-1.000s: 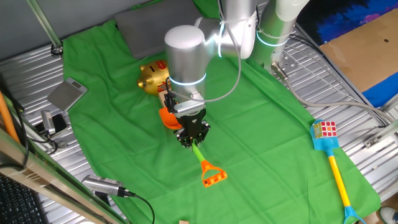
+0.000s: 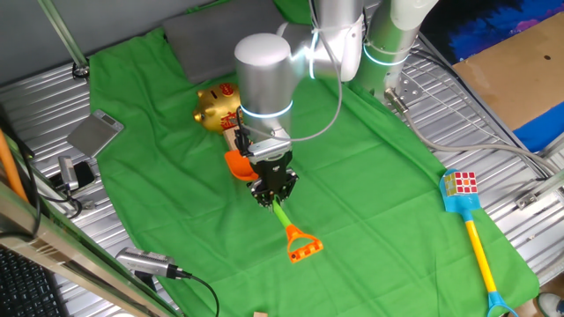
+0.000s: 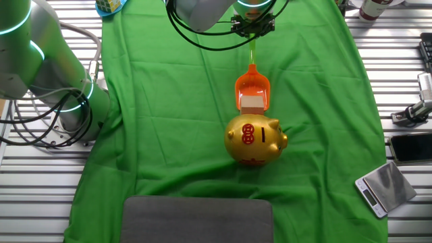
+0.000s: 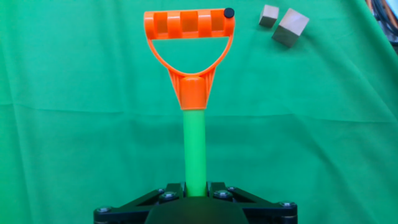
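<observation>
A toy shovel with a green shaft (image 4: 195,146) and an orange grip handle (image 4: 189,25) lies along the cloth. My gripper (image 2: 275,199) is shut on its shaft, one black finger on each side in the wrist view. In exterior view 2 the shovel's orange scoop (image 3: 252,84) points toward the golden piggy bank (image 3: 251,139). A wooden block (image 3: 252,103) sits at the scoop's front edge, right against the piggy bank in that view. Exterior view 1 shows only part of the scoop (image 2: 238,165), because the arm covers the rest.
Two wooden cubes, one small (image 4: 268,15) and one larger (image 4: 290,27), lie beyond the handle. A blue shovel (image 2: 460,201) carrying a puzzle cube (image 2: 460,183) is at the right. A dark grey pad (image 3: 197,219) lies behind the piggy bank. Cloth right of the gripper is clear.
Over the last second the arm and shovel handle have shifted very slightly in exterior view 1. The gripper's hold on the shaft looks the same, and the piggy bank shows no clear movement.
</observation>
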